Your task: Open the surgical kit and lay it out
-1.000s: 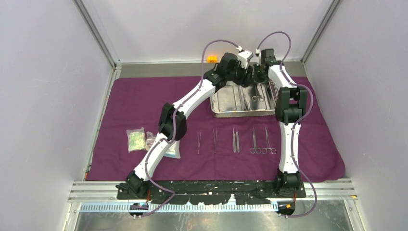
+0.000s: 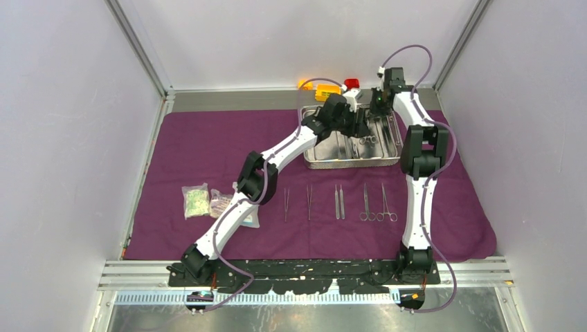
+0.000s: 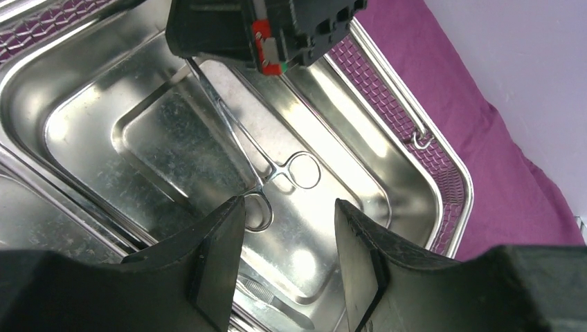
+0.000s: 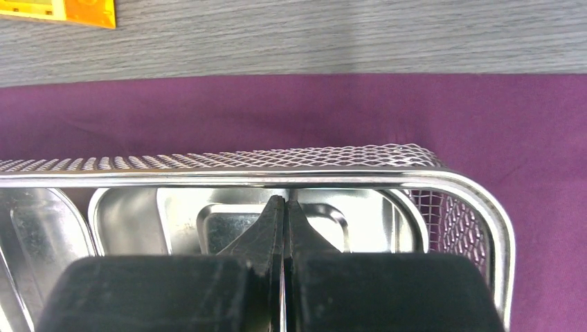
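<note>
In the left wrist view, a ring-handled clamp (image 3: 275, 168) lies at a slant over the metal tray (image 2: 349, 164), its rings toward my left gripper. That gripper is parted, its fingers (image 3: 221, 238) apart, with nothing between them. My right gripper is shut at the tray's back right. The clamp's tip runs up to the right gripper's fingers; whether it is pinched there is hidden. On the purple cloth, tweezers (image 2: 309, 203), slim handles (image 2: 339, 202), scissors (image 2: 366, 207) and a splayed ring-handled tool (image 2: 386, 207) lie in a row.
A slim ridged instrument (image 3: 277, 303) lies lower in the tray. Bags (image 2: 196, 201) rest at the left of the cloth, one partly under the left arm. Yellow (image 2: 327, 91) and red (image 2: 351, 84) containers stand behind the tray. Cloth is bare at the far left.
My left gripper has moved right and toward the front, coming over the clamp. The right gripper has shifted slightly right. In the tray, the clamp's rings have swung a little left and back.
</note>
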